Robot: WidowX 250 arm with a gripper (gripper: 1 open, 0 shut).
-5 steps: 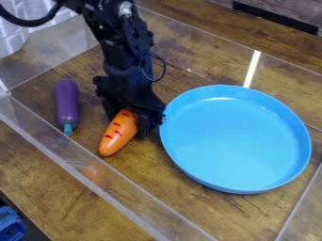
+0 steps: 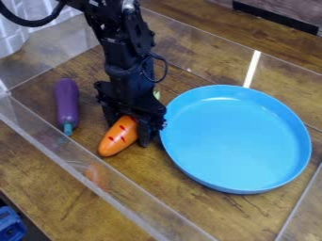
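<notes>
An orange toy carrot (image 2: 117, 137) lies on the wooden surface, its upper end hidden under my black gripper (image 2: 134, 119), which is lowered over it. Whether the fingers are closed on the carrot cannot be made out. A purple toy eggplant (image 2: 67, 104) with a green tip lies to the left, apart from the gripper. A large blue plate (image 2: 235, 139) is just right of the gripper.
A clear plastic wall runs diagonally along the lower left, with a blue object (image 2: 8, 224) outside it at the corner. The wooden surface is bare behind the plate and below it.
The gripper has shifted very slightly over the carrot. The carrot, eggplant and plate are in about the same places.
</notes>
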